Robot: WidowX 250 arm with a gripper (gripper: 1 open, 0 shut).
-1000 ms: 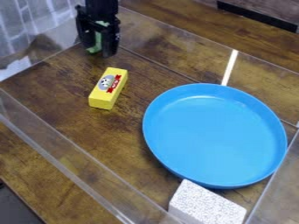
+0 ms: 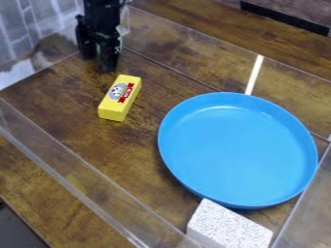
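My dark gripper (image 2: 100, 50) is at the upper left of the camera view, low over the wooden floor by the clear wall; its fingertips are small and dim, though they appear apart. A yellow box (image 2: 119, 102) with a red label and cartoon face lies in front of it, toward the middle. The green object seen behind the gripper earlier is now mostly hidden.
A large blue plate (image 2: 237, 145) fills the right side. A white speckled block (image 2: 227, 228) sits at the bottom right. Clear walls run along the left and bottom. The wooden floor is free at the lower left and top middle.
The gripper has shifted slightly left, and the green object near it has become mostly hidden. The yellow box and plate have stayed in place.
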